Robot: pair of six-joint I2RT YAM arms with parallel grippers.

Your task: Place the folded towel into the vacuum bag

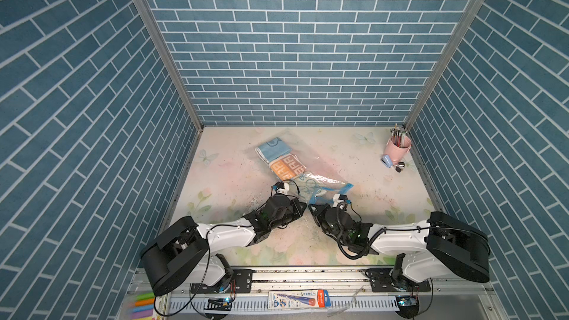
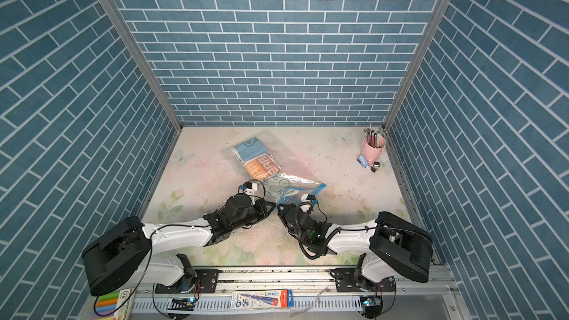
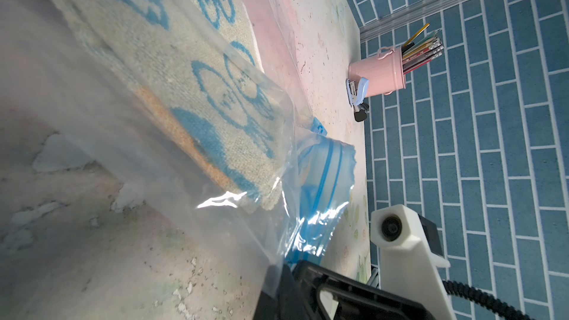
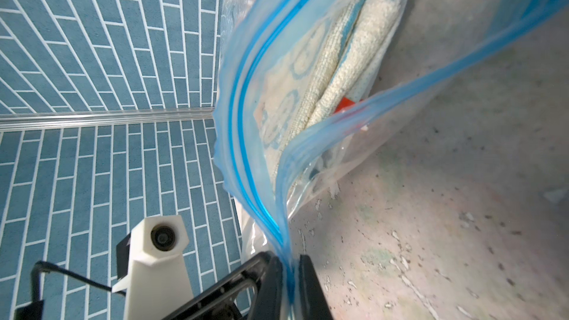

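The folded towel, with a blue part point(image 1: 275, 149), an orange part point(image 1: 288, 167) and a cream part with blue figures point(image 3: 231, 92), lies inside the clear vacuum bag point(image 1: 323, 166). Its cream end is near the bag's mouth, whose blue zip strip point(image 4: 243, 92) curves apart in two layers. My right gripper is shut on the bag's edge at the zip strip. My left gripper is shut at the bag's near side, the thin film running down to its fingertips. Both grippers sit close together at the bag's front.
A pink cup point(image 1: 398, 147) of pencils stands at the back right, with a small blue stapler point(image 1: 387, 160) beside it. Table to the left and right of the bag is clear. A boxed item point(image 1: 298, 299) lies outside the front rail.
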